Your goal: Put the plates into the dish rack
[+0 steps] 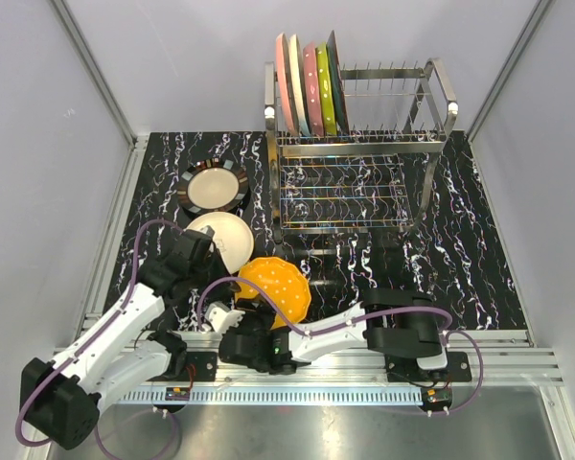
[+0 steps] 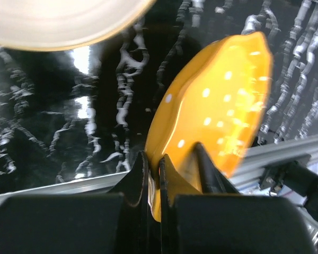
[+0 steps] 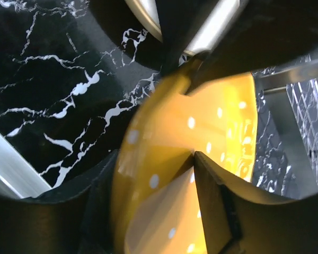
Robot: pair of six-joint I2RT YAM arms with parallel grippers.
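My left gripper is shut on the edge of an orange polka-dot plate (image 2: 222,95), which is tilted up from the counter. My right gripper is at the same plate (image 3: 222,121), part open, with the plate's near edge between its fingers; whether it touches is unclear. A cream plate (image 1: 225,240) and a striped-rim plate (image 1: 213,189) lie behind on the counter. Several plates (image 1: 311,91) stand upright in the upper left of the dish rack (image 1: 383,149).
Dark marble counter (image 1: 460,249) is clear to the right. The metal rail (image 3: 10,164) runs along the front edge.
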